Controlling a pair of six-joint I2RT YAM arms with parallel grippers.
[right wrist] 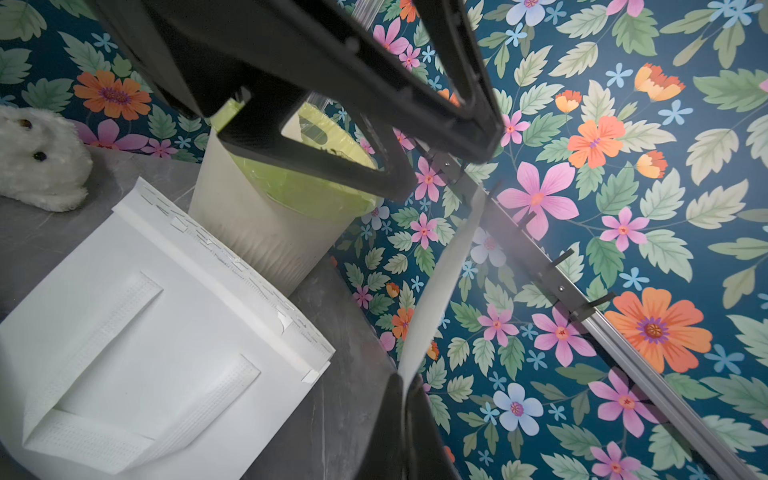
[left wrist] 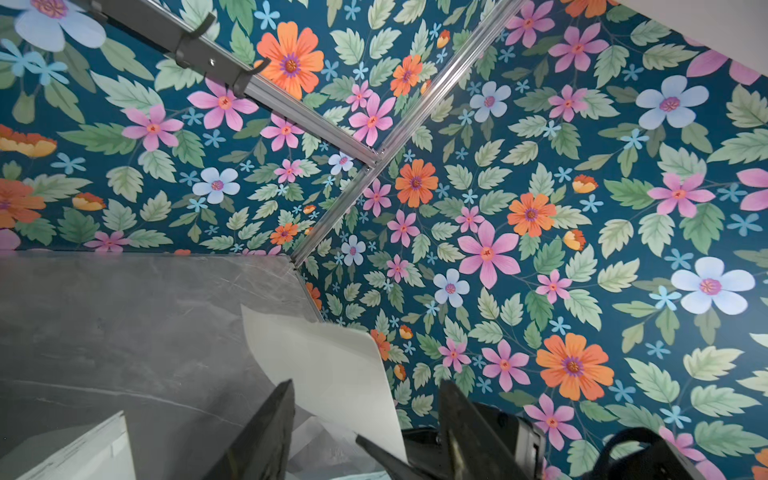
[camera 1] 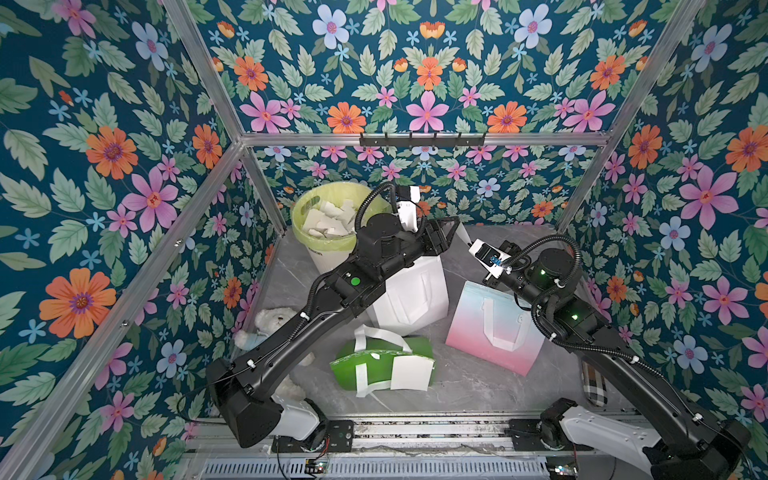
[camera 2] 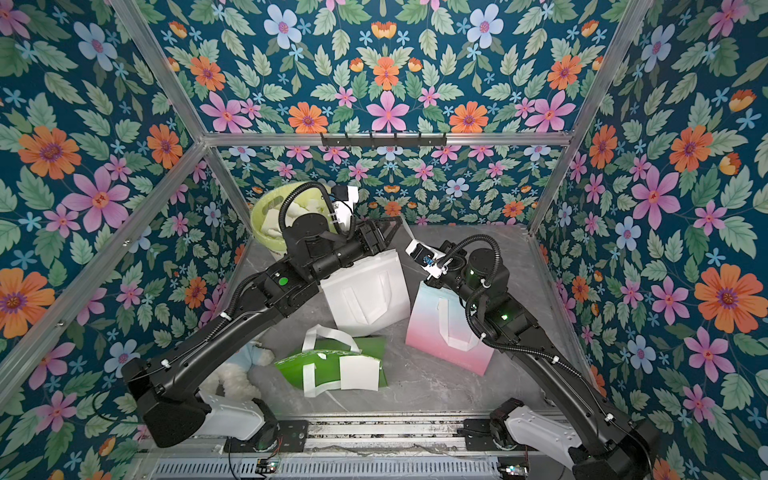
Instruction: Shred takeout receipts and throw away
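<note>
A white receipt [right wrist: 438, 300] stands up from my right gripper, whose fingers are shut on its lower end. Its free end reaches toward my left gripper, which is open. In the left wrist view the receipt [left wrist: 328, 364] shows beyond and between the parted fingers; nothing shows it gripped there. From the top left view the two grippers face each other above the back middle of the floor. A bin [camera 1: 321, 254] with a yellow-green liner sits at the back left, holding several pale paper pieces [camera 1: 329, 219], partly behind my left arm.
A white bag [camera 1: 416, 302] lies under my left gripper. In front are a green bag [camera 1: 345, 373] and a pink-blue bag [camera 1: 468, 332]. A white plush toy [right wrist: 44, 156] lies at the left. Grey floor [camera 1: 528, 237] is clear at the back right.
</note>
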